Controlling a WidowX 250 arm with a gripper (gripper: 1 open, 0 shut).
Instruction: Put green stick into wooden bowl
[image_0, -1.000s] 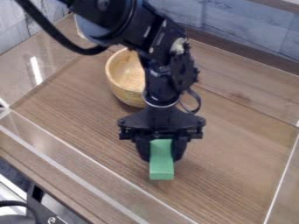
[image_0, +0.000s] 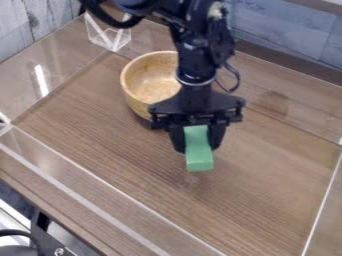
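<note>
The green stick (image_0: 198, 150) hangs from my gripper (image_0: 197, 132), which is shut on its upper part. Its lower end points down toward the table and toward the camera; whether it touches the surface I cannot tell. Behind and to the left of the gripper stands the wooden bowl (image_0: 139, 74). Part of the bowl's right side is hidden by the dark arm. No contents show in the visible part of the bowl.
Bare wooden table (image_0: 120, 160) spreads out in front and to both sides of the gripper. A clear, box-like object (image_0: 107, 33) stands at the back left. Dark cables (image_0: 24, 236) lie beyond the table's edge at lower left.
The arm and gripper have moved away from the camera and slightly right, carrying the green stick along. The bowl has stayed in place, and the arm now covers less of its right side.
</note>
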